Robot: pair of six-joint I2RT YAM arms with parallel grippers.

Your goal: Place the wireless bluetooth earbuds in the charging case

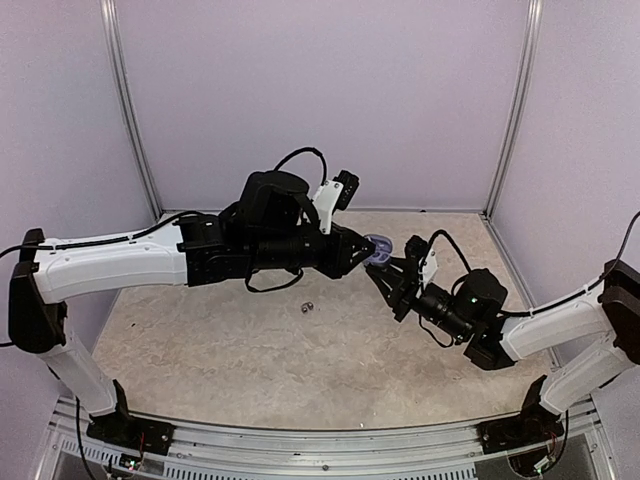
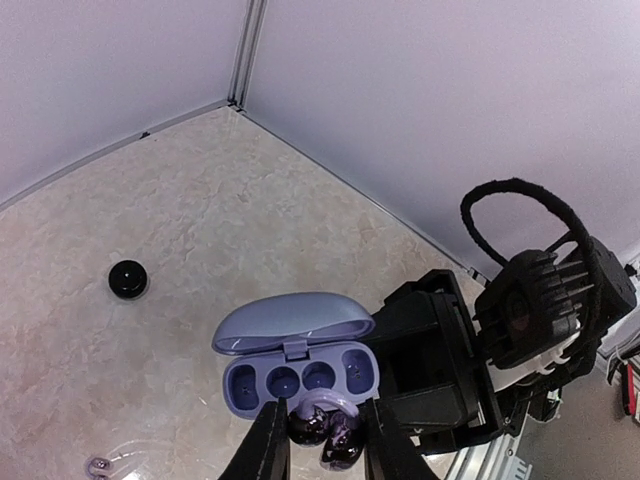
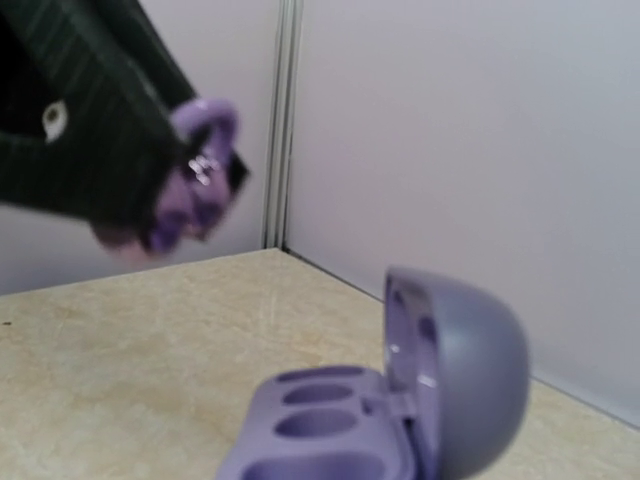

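The open lilac charging case (image 2: pixel 299 366), lid raised, is held off the table by my right gripper (image 1: pixel 388 268), shut on its side. Its several wells look empty in the left wrist view. My left gripper is shut on one earbud (image 2: pixel 342 440), a shiny dark piece with a lilac loop, close in front of the case's lower edge. From the right wrist view, this earbud (image 3: pixel 207 175) hangs above and to the left of the case (image 3: pixel 325 425), apart from it. The right fingers are out of sight there. A second small earbud (image 1: pixel 307 307) lies on the table.
A round black object (image 2: pixel 128 279) sits on the table beyond the case; the left arm covers it from above. Bare tabletop (image 1: pixel 270 370) spreads out in front of both arms, with pale walls at the back and sides.
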